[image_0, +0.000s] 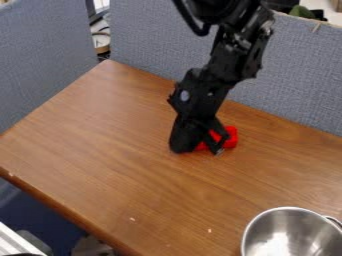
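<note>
The black gripper (195, 138) is low over the wooden table (94, 160), directly at the red cylinder (227, 137), covering most of it; only the red right end and a little around the fingers show. Whether the fingers are open or shut, or touch the cylinder, is hidden by the gripper's body.
A steel pot (290, 237) sits at the table's near right. Grey padded panels (47, 55) border the table at the left and back. The left and middle of the tabletop are clear.
</note>
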